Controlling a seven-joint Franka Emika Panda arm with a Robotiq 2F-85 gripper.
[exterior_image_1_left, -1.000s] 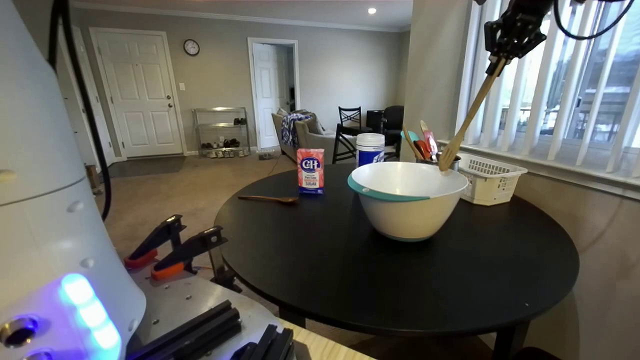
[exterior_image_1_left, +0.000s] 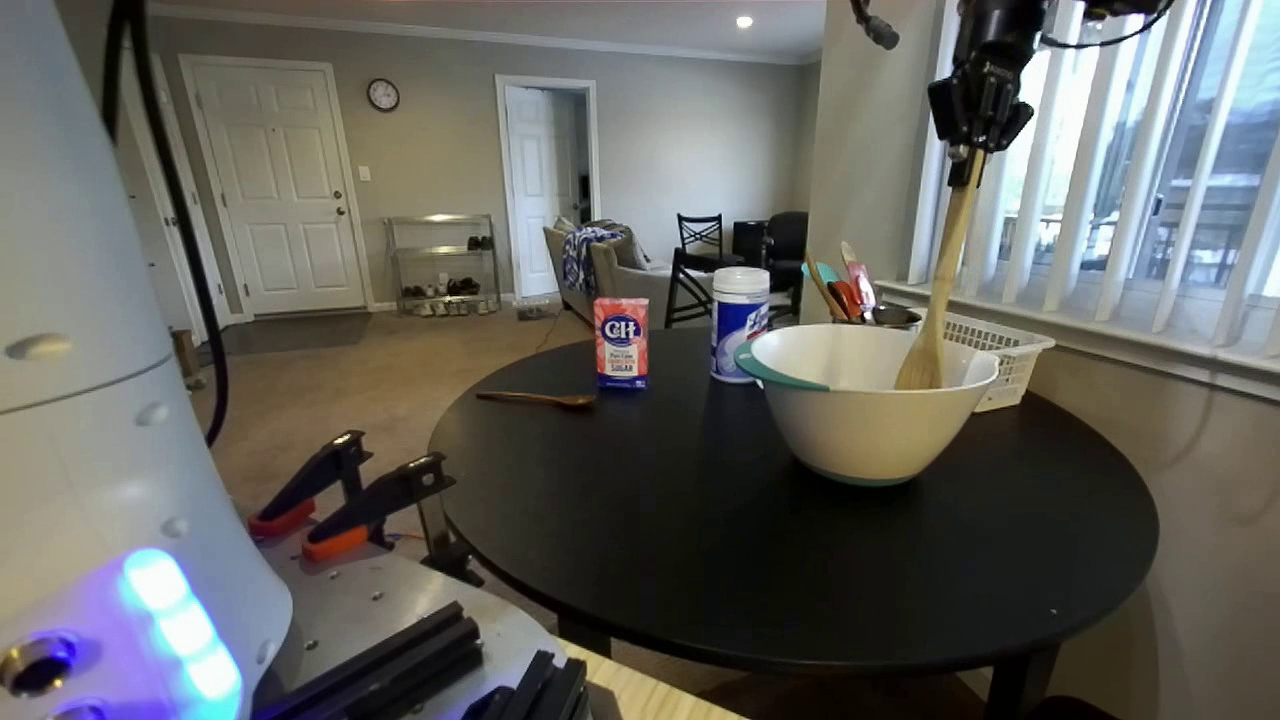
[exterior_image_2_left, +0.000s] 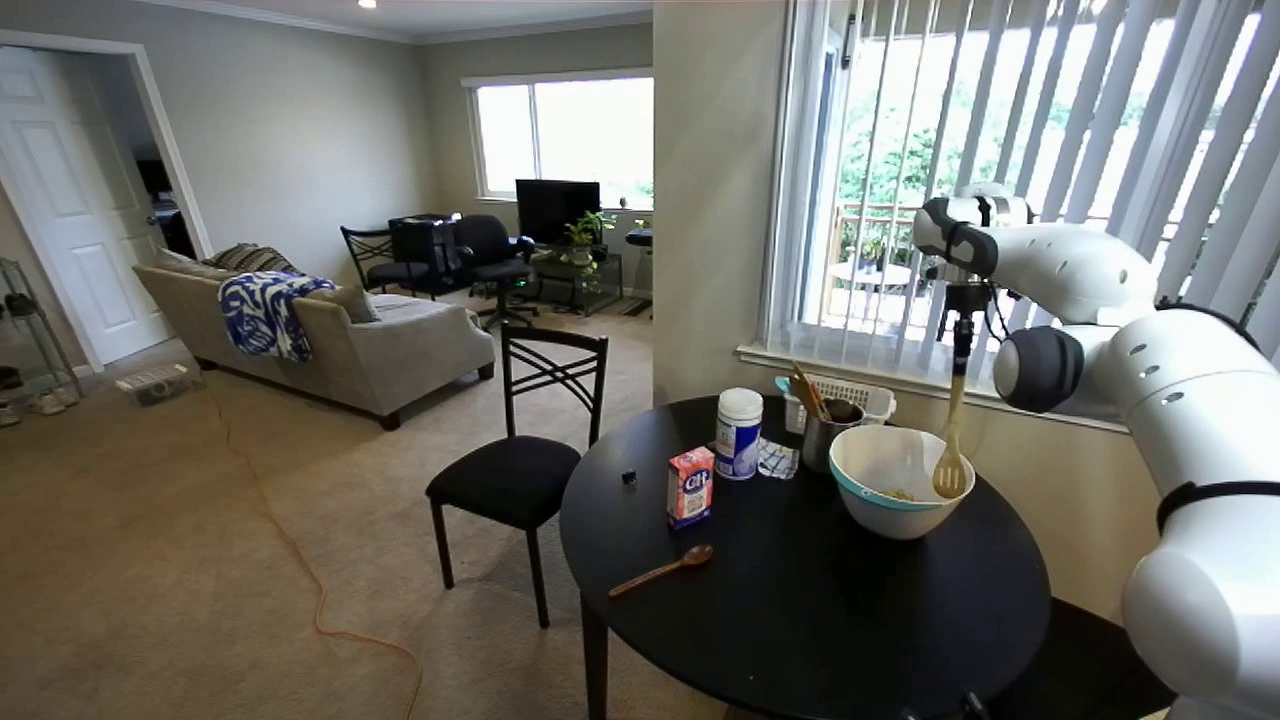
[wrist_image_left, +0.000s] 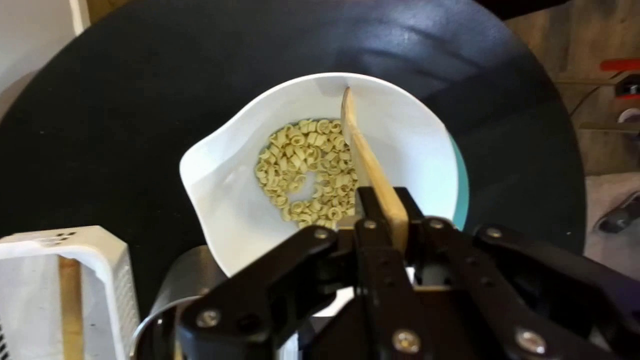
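My gripper (exterior_image_1_left: 969, 162) is shut on the handle of a slotted wooden spoon (exterior_image_1_left: 948, 270), high above the table. The spoon hangs nearly upright, its head (exterior_image_2_left: 950, 470) down inside the white mixing bowl (exterior_image_1_left: 846, 420) near the window-side wall. Small curled pasta pieces (wrist_image_left: 306, 162) lie on the bowl's floor, as the wrist view shows, leaving a bare patch in the middle. In that view, the spoon's blade edge leans over the right part of the pasta. Whether the blade touches the bowl cannot be told.
Beside the bowl stand a metal utensil holder (exterior_image_2_left: 819, 442) and a white basket (exterior_image_1_left: 1014, 348). A wipes canister (exterior_image_1_left: 738, 324), a sugar box (exterior_image_1_left: 621, 344) and a brown spoon (exterior_image_1_left: 537, 398) occupy the far left. The black table's (exterior_image_1_left: 768, 564) front is clear.
The spoon has gone from slanted at the bowl's back rim to steeper and lower inside it. The bowl has shifted right across the table, and my gripper has moved slightly left.
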